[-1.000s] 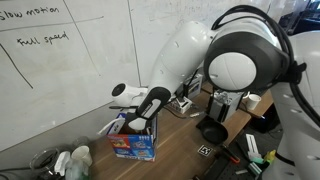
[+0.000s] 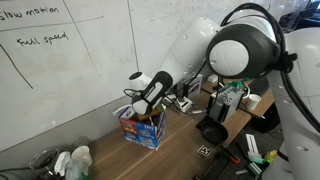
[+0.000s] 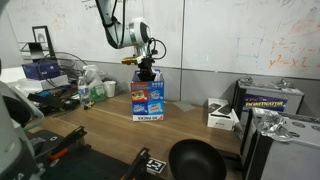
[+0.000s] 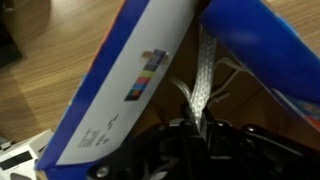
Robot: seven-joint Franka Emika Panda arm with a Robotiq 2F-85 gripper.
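Observation:
A blue, red and white cardboard box (image 2: 142, 130) is upright on the wooden table, its top open. In exterior view 2 the same box (image 3: 147, 99) shows its printed front. My gripper (image 3: 145, 74) points down at the box's open top. In the wrist view, a white braided strip (image 4: 204, 75) runs up from between the fingers of my gripper, which is shut on it. A white flap with colour squares (image 4: 140, 75) lies to the left and a blue flap (image 4: 268, 40) to the right. The box's inside is mostly dark.
A black pan (image 3: 197, 160) sits on the table near the front. A white box (image 3: 222, 114) stands behind to the right, beside a metal toaster-like appliance (image 3: 272, 145). Bottles (image 3: 84, 92) and boxes crowd the left; bare tabletop surrounds the cardboard box.
Over the last second my gripper has moved up and to the right in exterior view 1.

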